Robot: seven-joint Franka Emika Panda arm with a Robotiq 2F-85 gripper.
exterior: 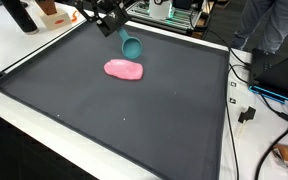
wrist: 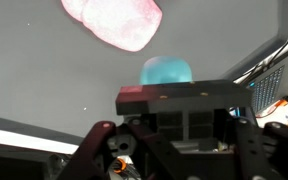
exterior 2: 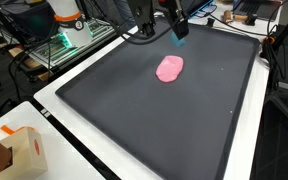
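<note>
A teal cup (exterior: 131, 47) hangs above the dark board, with my gripper (exterior: 120, 27) shut on it at its upper end. In the wrist view the cup (wrist: 166, 70) shows just past the gripper, whose fingers hide much of it. Only a small bit of the cup (exterior 2: 178, 41) shows in the second exterior view, below the arm. On the board lies a flat pink cloth-like piece (exterior: 123, 69), close in front of the cup. The same pink piece (wrist: 119, 18) shows at the top left of the wrist view, with bare grey board on either side.
The dark grey board (exterior: 134, 115) is bare over its front and right parts. A white and tan box (exterior 2: 30, 154) stands off the board's near left side. Cables run along the board's right side in the first exterior view.
</note>
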